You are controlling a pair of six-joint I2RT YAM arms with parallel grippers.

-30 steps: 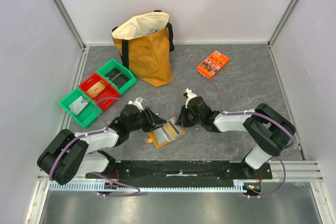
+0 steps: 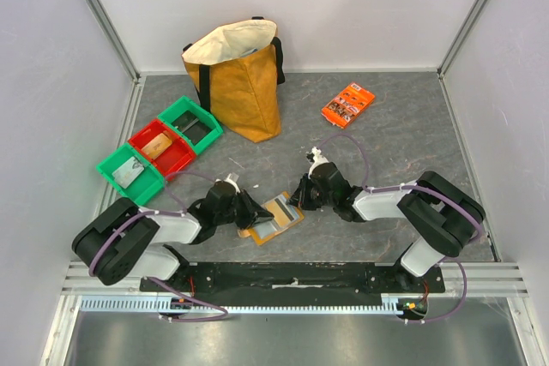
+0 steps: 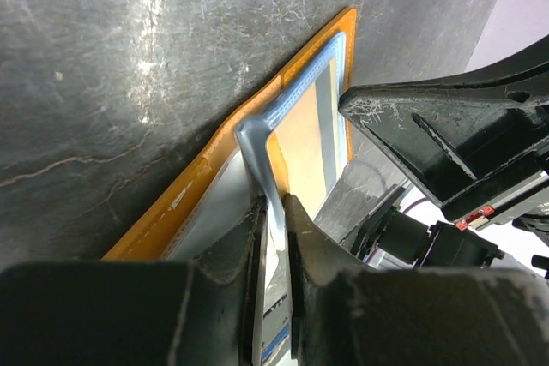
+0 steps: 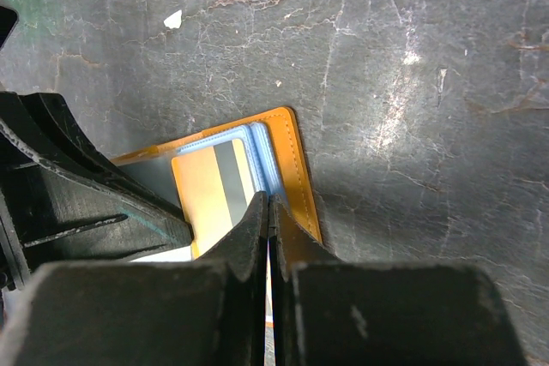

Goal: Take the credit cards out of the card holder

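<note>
The card holder (image 2: 268, 233) lies open on the grey table, orange with a pale blue inner edging. In it sits a cream card with a dark stripe (image 4: 206, 182). My left gripper is at the holder, its fingertips close together around a pale blue-white edge; whether they grip it cannot be told. At the blue edging by the striped card, my right gripper is shut, pressed down on the holder's far end. Any thin edge between its tips is hidden. From above, the left arm covers part of the holder.
A row of green and red bins (image 2: 161, 150) stands at the left. Behind it is a mustard bag (image 2: 249, 83). An orange packet (image 2: 348, 105) lies at the back right. The table's right is clear but for the packet and my right arm.
My left gripper has moved down and lower over the holder, and its fingers have come closer together. The right gripper has shifted slightly and stays at the holder's right end.
</note>
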